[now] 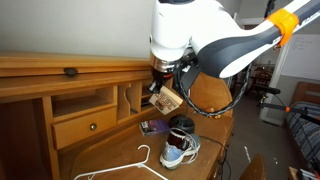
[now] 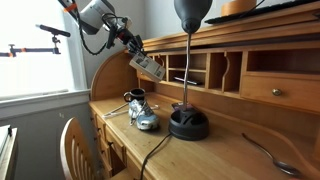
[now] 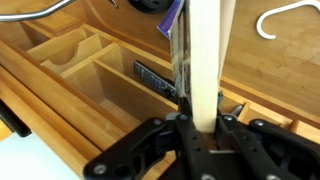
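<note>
My gripper (image 1: 163, 87) is shut on a book (image 1: 167, 101) and holds it above the desk, in front of the cubbies. In exterior view 2 the book (image 2: 148, 66) hangs tilted beneath the arm, its pale printed cover showing. The wrist view shows the book (image 3: 206, 60) nearly edge-on, its lower end pinched between the fingers. Another, purple book (image 1: 154, 127) lies on the desktop close to the cubbies.
A grey shoe (image 1: 178, 150) and a dark mug (image 2: 133, 95) stand on the desk. A white hanger (image 1: 115, 168) lies near the front. A black lamp (image 2: 188, 122) rises from the desktop; a spoon (image 2: 272, 155) lies farther along it. Small drawers and cubbies (image 1: 85, 102) line the back.
</note>
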